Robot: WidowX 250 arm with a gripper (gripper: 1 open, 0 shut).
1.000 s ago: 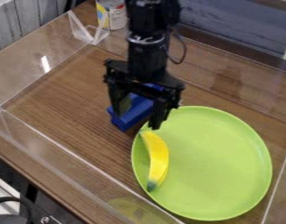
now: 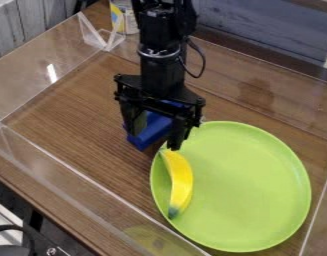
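My black gripper [image 2: 155, 123] hangs over a blue object [image 2: 144, 131], probably a block or cloth, at the centre of the view, hiding part of it. The gripper is open; whether its fingers touch the blue object I cannot tell. Just below and right, a yellow banana [image 2: 181, 183] lies on the left part of a large green plate [image 2: 255, 185].
The wooden table [image 2: 66, 130] is clear to the left and at the back right. A can or container [image 2: 122, 18] stands at the back left. A black cable [image 2: 12, 235] is at the lower left edge. Walls border the table behind.
The gripper has shifted slightly left over the blue object since a second ago. The banana and plate have not moved.
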